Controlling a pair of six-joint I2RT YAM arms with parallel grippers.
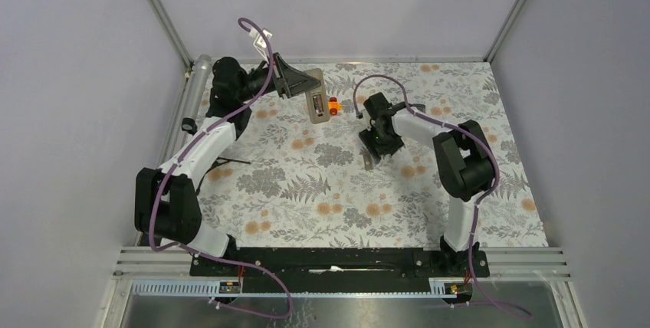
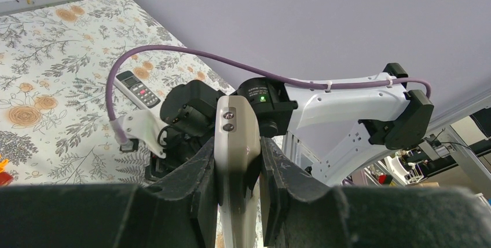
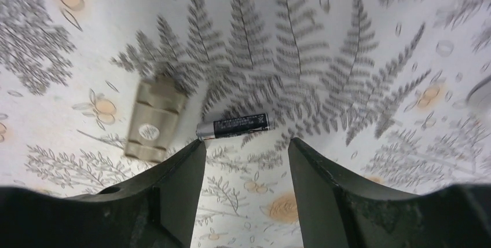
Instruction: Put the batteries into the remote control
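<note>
My left gripper is shut on a beige remote control (image 1: 315, 75), held up at the back of the table. Its open compartment faces the top view, and what looks like a battery (image 1: 319, 104) sits inside. In the right wrist view, a black-and-silver battery (image 3: 234, 126) appears at the tip of the left finger (image 3: 188, 181), apparently touching it by one end. My right gripper is open, its other finger (image 3: 312, 172) clear of the battery. A beige battery cover (image 3: 153, 121) lies on the tablecloth to the left of the battery.
An orange toy (image 1: 334, 106) stands close to the remote. A grey keypad device (image 2: 138, 88) lies behind the right arm. On the left lies a thin black stick (image 1: 234, 161). The front middle of the tablecloth (image 1: 345, 213) is clear.
</note>
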